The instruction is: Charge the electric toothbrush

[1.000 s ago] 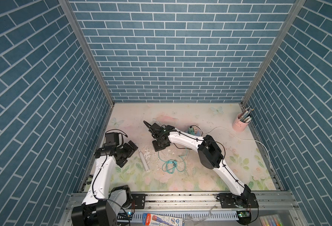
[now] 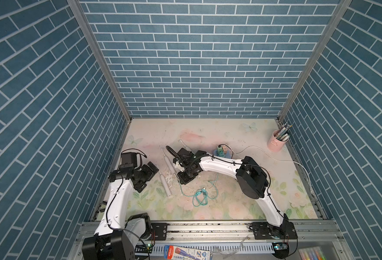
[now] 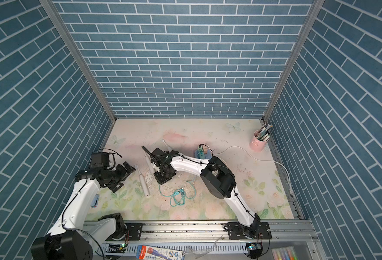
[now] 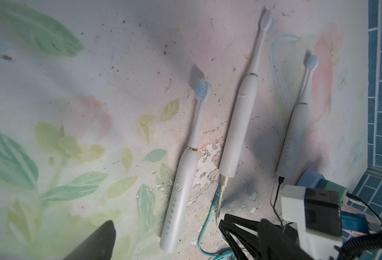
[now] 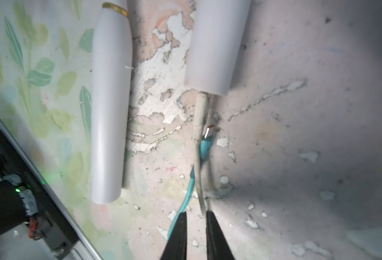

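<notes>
Three white toothbrushes lie on the table: a near one, a middle one and a far one. A pale cable runs out of the middle brush's base. Beside that cable lies a teal cable, its metal tip outside the brush. A black cable enters the far brush's base. My right gripper stands part open at the pale cable; its hold on the cable cannot be made out. Left of the brushes, my left gripper is open and empty.
A teal cable coil lies in front of the right arm. Behind that arm stands a blue charger base with plugs. The pink pen cup is at the back right. Bare table lies along the back.
My right gripper has moved towards the front and slightly right. The middle toothbrush now shows on its left. Compared with a second ago, the teal coil sits further right and forward. The left arm is unchanged.
</notes>
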